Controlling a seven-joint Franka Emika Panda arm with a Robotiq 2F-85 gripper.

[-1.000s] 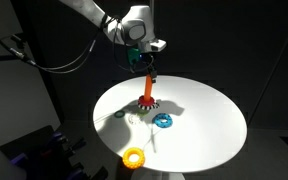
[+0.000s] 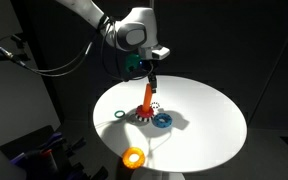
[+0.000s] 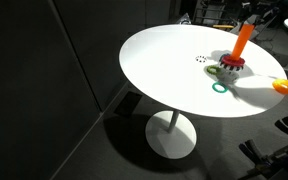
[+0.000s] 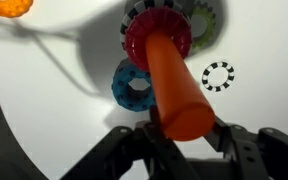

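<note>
A tall orange post point(image 2: 147, 97) rises from a red toothed base point(image 2: 145, 113) over the round white table. The post leans in exterior view 2, where both the post point(image 3: 243, 42) and base point(image 3: 232, 62) show near the table's edge. My gripper is shut on the upper end of the orange post point(image 4: 167, 68), which fills the space between its dark fingers. Below, the red base point(image 4: 149, 38) carries a black-and-white striped band. Whether the base touches the table, I cannot tell.
Loose rings lie around: a blue one point(image 4: 134, 87), a green toothed one point(image 4: 202, 25), a black-and-white one point(image 4: 218, 76), a teal one point(image 3: 220, 88) and an orange one point(image 2: 134, 158) near the table edge. The table's right side point(image 2: 209, 110) is clear.
The post and its red base have shifted toward the exterior view 1 camera and slightly left, with my gripper following. The post leans a little more now. The blue and orange rings stay put.
</note>
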